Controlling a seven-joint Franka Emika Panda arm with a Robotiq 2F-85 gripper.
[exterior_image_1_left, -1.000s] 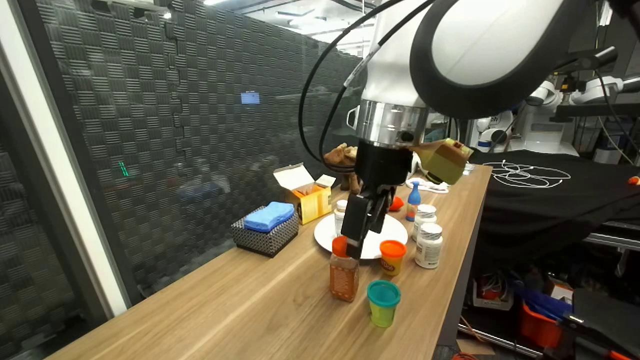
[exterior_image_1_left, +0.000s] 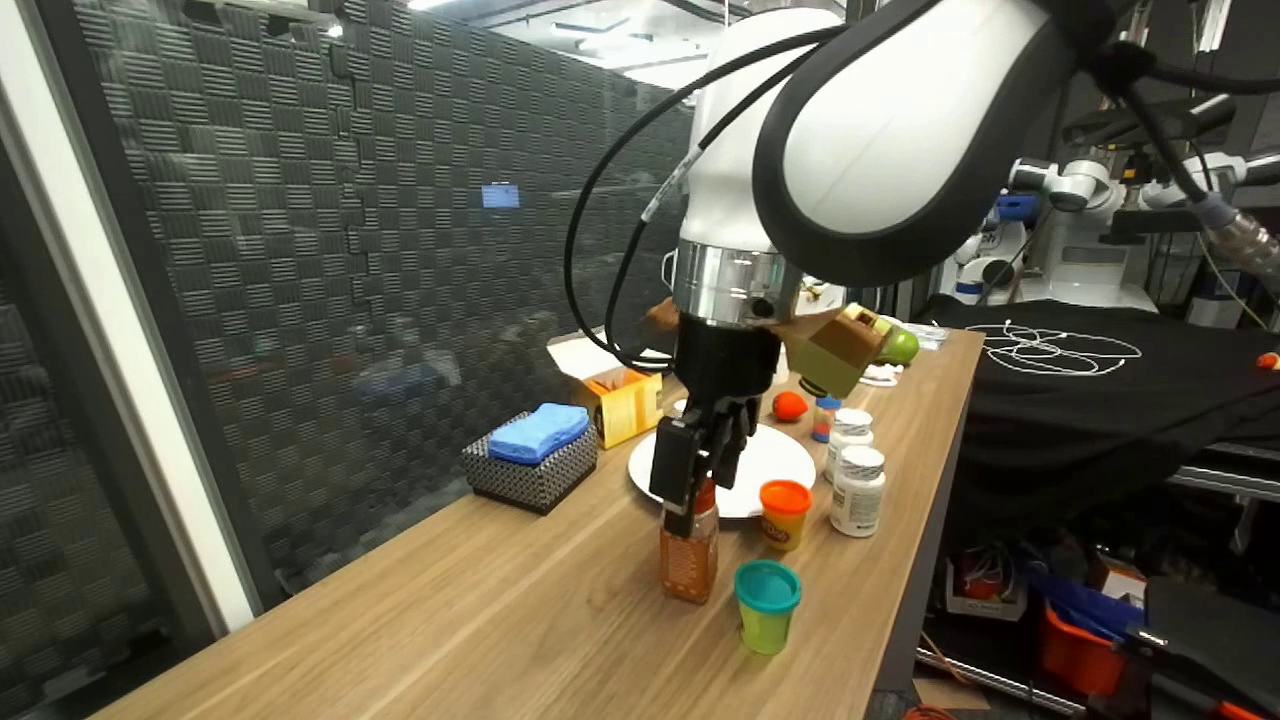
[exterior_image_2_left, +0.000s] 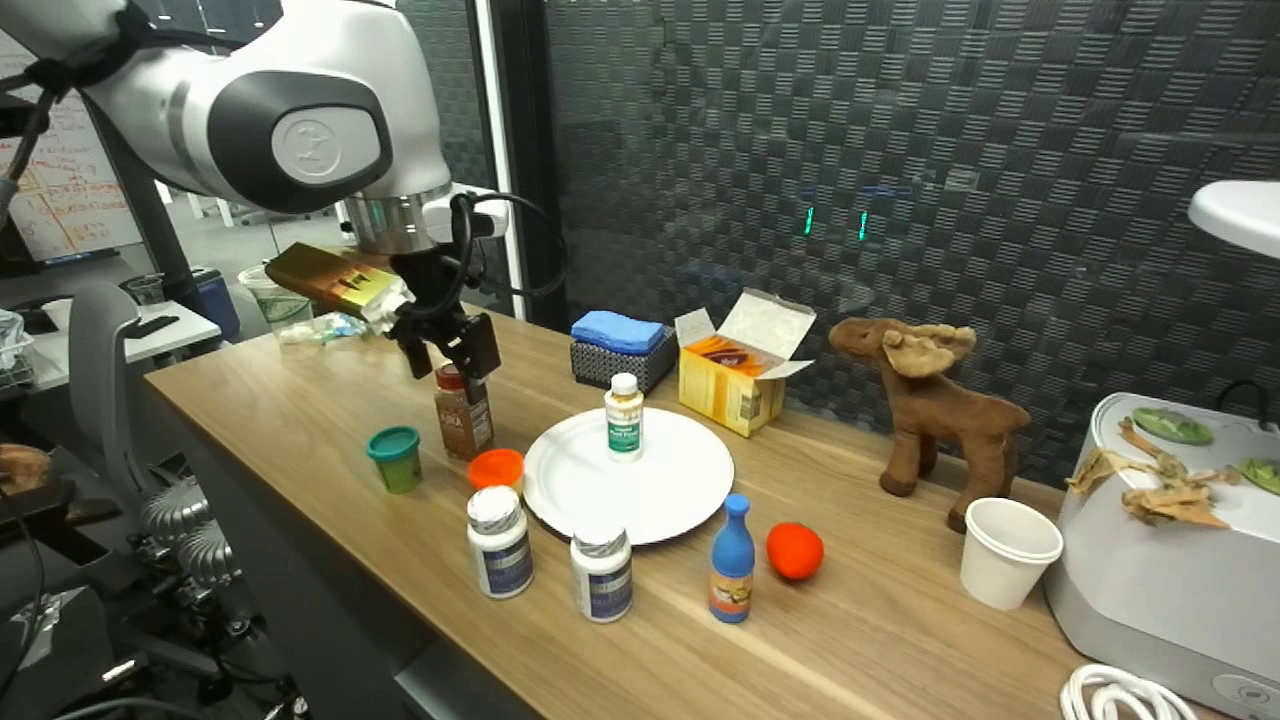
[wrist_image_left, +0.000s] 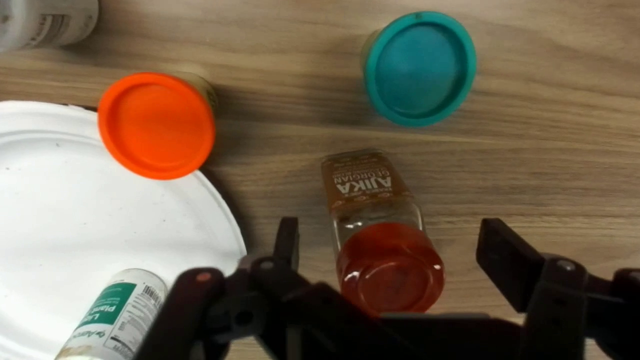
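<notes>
A spice bottle with a red cap and a brown "AJIKA" label (wrist_image_left: 363, 180) stands upright on the wooden table. In the wrist view my gripper has its fingers spread on either side of the bottle's cap, with room left on both sides. From the first exterior view, one dark finger hides part of the cap of the bottle (exterior_image_1_left: 689, 564). In the second exterior view the gripper (exterior_image_2_left: 450, 366) is over the bottle (exterior_image_2_left: 465, 422), its fingers at about cap height. Whether a finger touches the glass cannot be told.
Close by stand a teal-lidded tub (wrist_image_left: 420, 69) and an orange-lidded tub (wrist_image_left: 157, 126). The white plate (exterior_image_2_left: 552, 492) bears a small white bottle (exterior_image_2_left: 624, 420). Two white pill bottles (exterior_image_2_left: 500, 546), a blue bottle (exterior_image_2_left: 732, 564) and a red ball (exterior_image_2_left: 794, 551) are farther along. Bare table lies opposite the plate.
My gripper has moved left and slightly down in the first exterior view, from beside the red cap to around it. The spice bottle and its neighbours have stayed in place.
</notes>
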